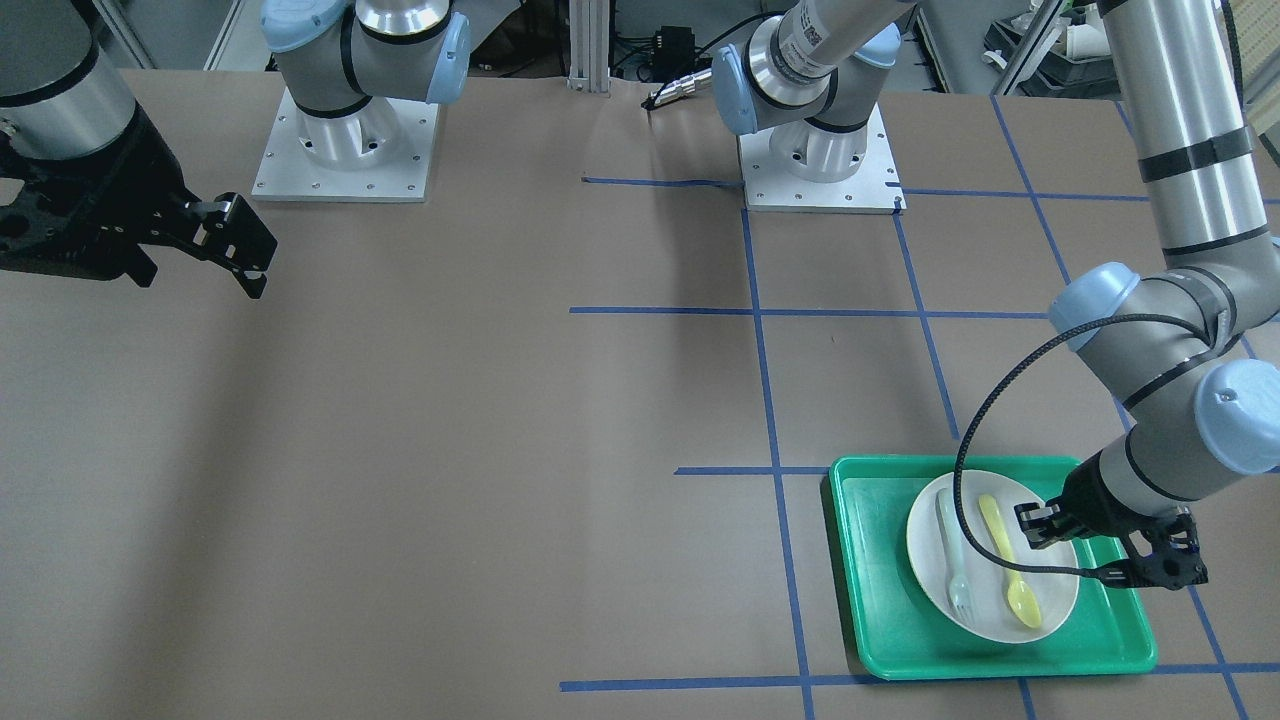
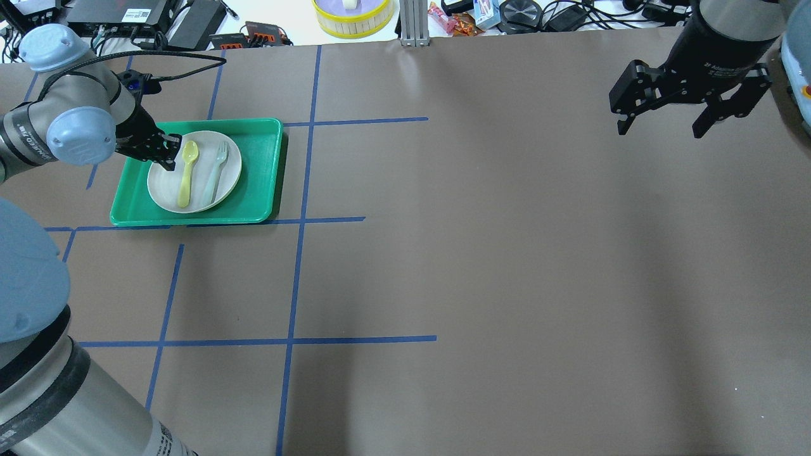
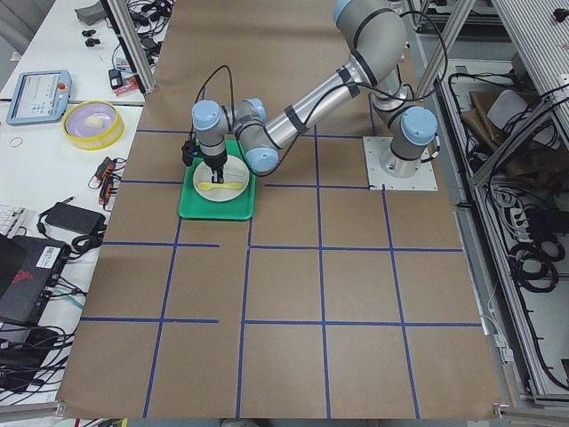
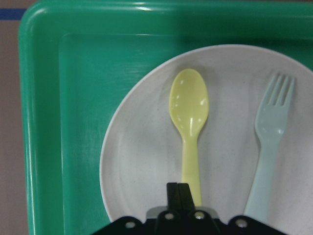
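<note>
A yellow spoon (image 4: 188, 103) and a pale blue fork (image 4: 271, 127) lie on a white plate (image 4: 132, 156) inside a green tray (image 4: 41, 122). My gripper is just over the spoon's handle end; its two black fingers appear closed together, with nothing visible between them. In the front view it hangs above the plate's right part, the spoon's bowl (image 1: 1021, 600) uncovered below it.
The tray sits on a table (image 1: 480, 456) with blue tape lines. Other robot arms stand at the far edge and upper left of the front view. The middle of the table is clear.
</note>
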